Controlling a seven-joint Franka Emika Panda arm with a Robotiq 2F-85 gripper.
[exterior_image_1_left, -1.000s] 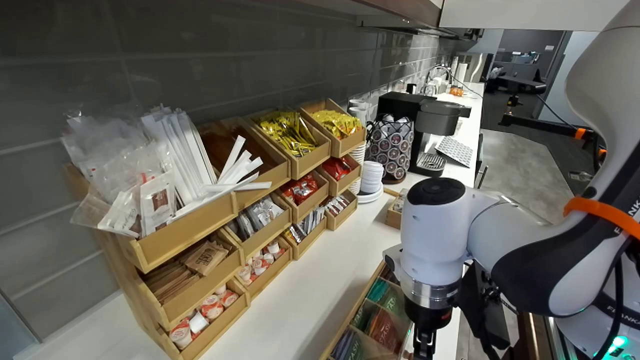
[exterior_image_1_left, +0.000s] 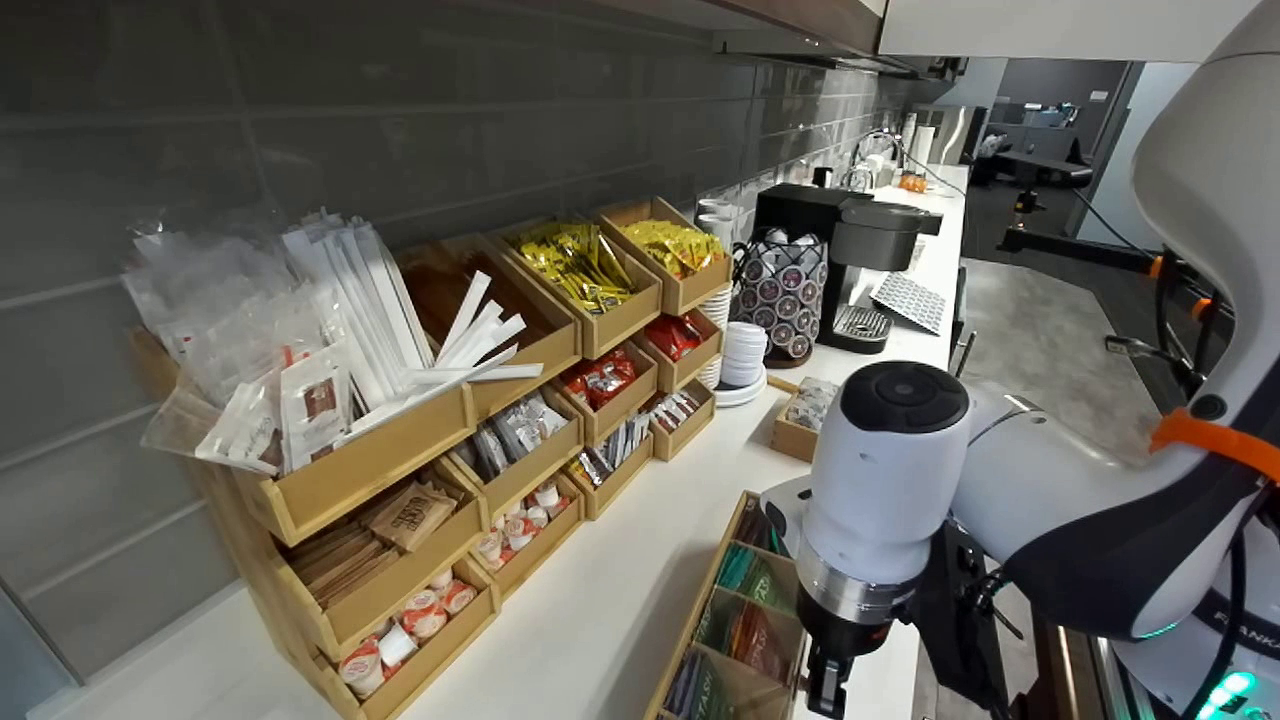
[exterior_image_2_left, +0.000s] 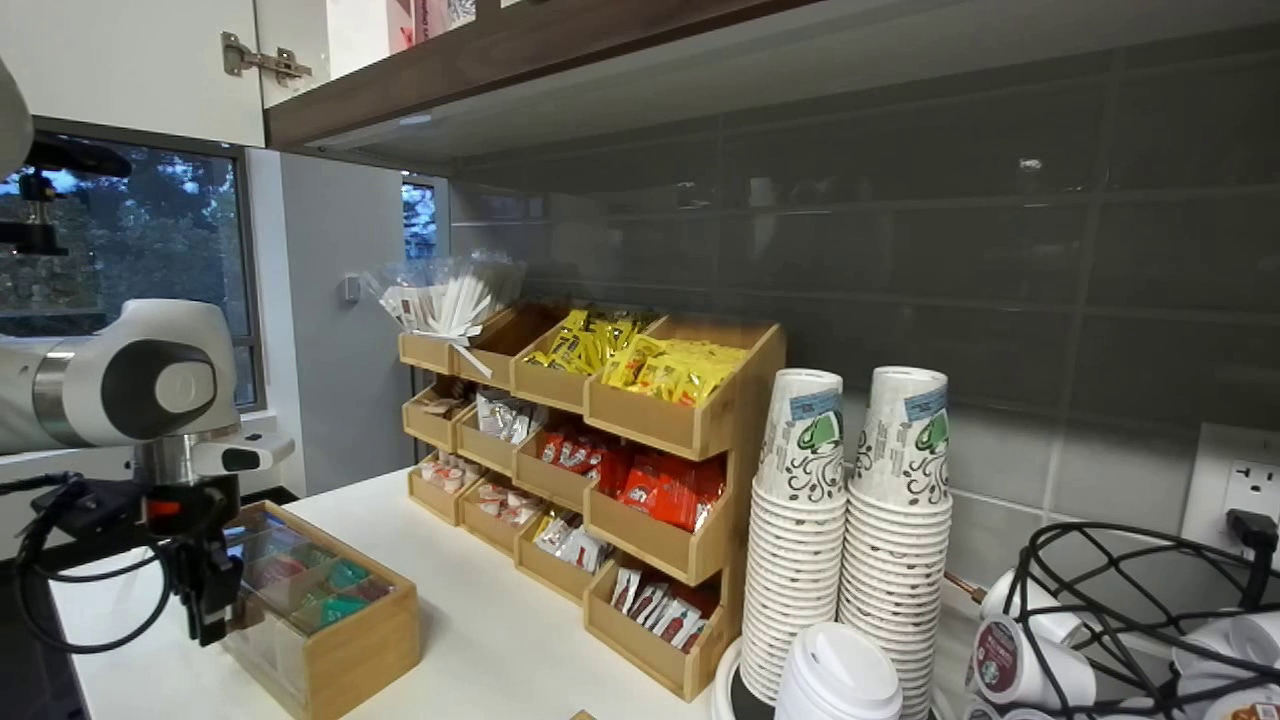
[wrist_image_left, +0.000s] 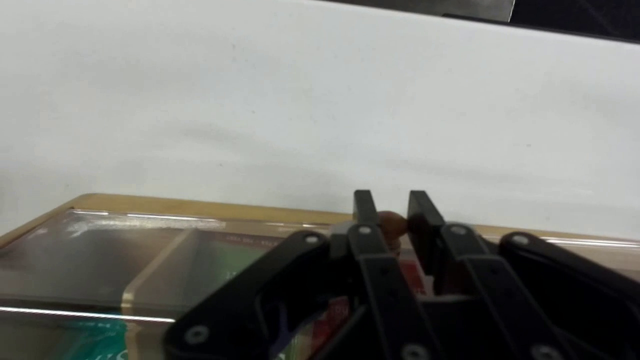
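A wooden tea box (exterior_image_2_left: 372, 644) with a clear top stands on the counter, its compartments holding green, teal and red packets. My gripper is at the box's long side, its fingers on either side of a small round brown knob (wrist_image_left: 393, 223). The gripper is shut on this knob. In exterior view 1 the gripper (exterior_image_1_left: 827, 686) points down beside the box's right side; the knob cannot be made out there. From exterior view 2, the gripper (exterior_image_2_left: 211, 624) appears to the left of the box.
A tiered wooden organizer (exterior_image_2_left: 672, 420) with packets and creamers stands along the wall. Cup stacks (exterior_image_2_left: 798, 552) and a wire pod basket (exterior_image_1_left: 780, 294) are beyond it, with a coffee maker (exterior_image_1_left: 882, 234) farther along. White counter (exterior_image_1_left: 600, 600) lies bare between organizer and box.
In exterior view 1 my wrist has shifted slightly right and down and tilted, with the fingertips a little farther left. The tea box's far end now appears farther up and left.
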